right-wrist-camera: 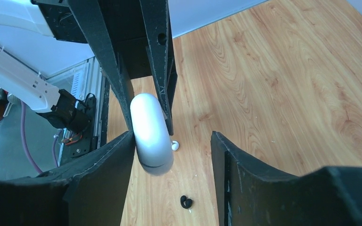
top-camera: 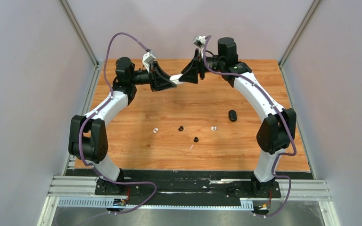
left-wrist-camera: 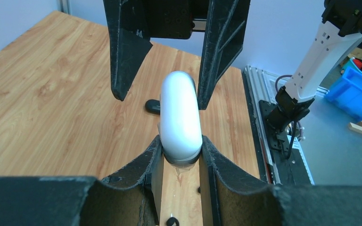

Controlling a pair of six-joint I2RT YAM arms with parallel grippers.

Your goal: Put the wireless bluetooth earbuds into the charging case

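Observation:
In the top view my left gripper (top-camera: pixel 175 84) holds the white charging case (top-camera: pixel 176 79) above the far part of the table. The left wrist view shows this gripper shut on one end of the glossy white case (left-wrist-camera: pixel 180 110). My right gripper is partly open, its fingers around the case's free end. One finger is against or very near the case (right-wrist-camera: pixel 152 134); a wide gap separates the other from it. White earbuds (top-camera: pixel 155 130) lie at left on the table and more white earbuds (top-camera: pixel 213 128) at right.
Black earbuds (top-camera: pixel 181 128) lie mid-table, with another black pair (top-camera: pixel 196 139) nearer the front. A black case (top-camera: pixel 233 115) rests right of them. Bare wood (top-camera: pixel 188 106) lies between the raised grippers and these small items.

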